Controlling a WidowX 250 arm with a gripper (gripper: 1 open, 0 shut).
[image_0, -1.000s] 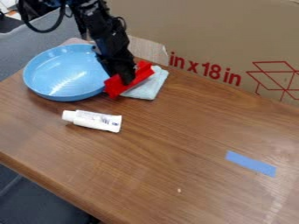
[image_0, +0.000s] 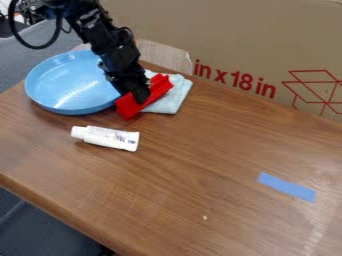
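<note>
My black gripper (image_0: 134, 88) reaches down from the top left and is shut on a red object (image_0: 148, 96), which lies slanted on or against a folded pale cloth (image_0: 173, 101) at the right of a blue plate (image_0: 60, 85). The fingertips are mostly hidden against the red object. A white tube (image_0: 104, 138) lies on the wooden table in front of the plate.
A cardboard box (image_0: 254, 40) lines the back. A strip of blue tape (image_0: 286, 186) is on the right of the table (image_0: 201, 200), whose middle and right are clear. The table's front left edge borders a dark area.
Over the last second my gripper has shifted slightly left and down with the red object. The plate, cloth and tube look about the same.
</note>
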